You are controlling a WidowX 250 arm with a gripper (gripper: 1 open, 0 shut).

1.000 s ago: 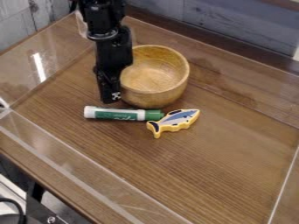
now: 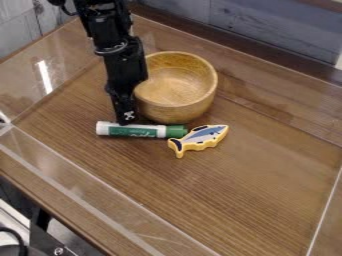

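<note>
My gripper (image 2: 126, 108) reaches down from the top left, its tip low at the left side of a tan bowl (image 2: 187, 80). It looks shut; whether anything thin is between the fingers is too dark and small to tell. Just in front lies a white and green tube (image 2: 136, 130), and to its right a yellow fish-shaped object (image 2: 199, 138) with a blue middle.
The wooden table (image 2: 201, 200) is clear in the front, at the right and at the far left. A pale wall (image 2: 267, 30) bounds it at the back.
The arm has shifted slightly to the left, its tip still low beside the bowl. The tube and fish-shaped object look unmoved.
</note>
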